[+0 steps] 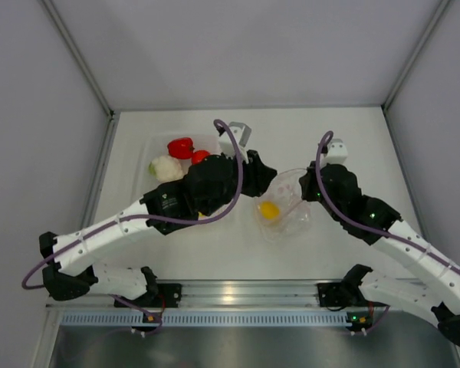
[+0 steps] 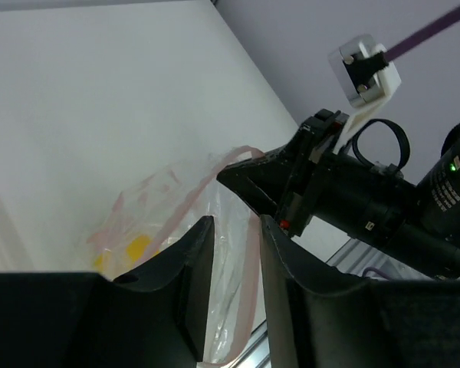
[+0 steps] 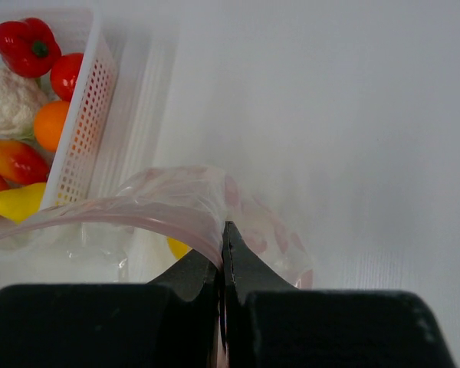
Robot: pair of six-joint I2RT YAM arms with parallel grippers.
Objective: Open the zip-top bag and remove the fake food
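The clear zip bag [image 1: 284,222] with pink-edged top lies at centre right, yellow food [image 1: 269,209] inside. My right gripper [image 1: 307,184] is shut on the bag's edge, holding it up; in the right wrist view the film runs into the fingertips [image 3: 227,230]. My left gripper [image 1: 262,184] is close to the bag's left side; in the left wrist view its fingers [image 2: 280,284] are part open in front of the bag's mouth, with no bag clearly between them.
A white basket [image 3: 88,123] of fake fruit and vegetables stands on the left, partly under my left arm in the top view. The table [image 1: 353,130] is clear behind the bag.
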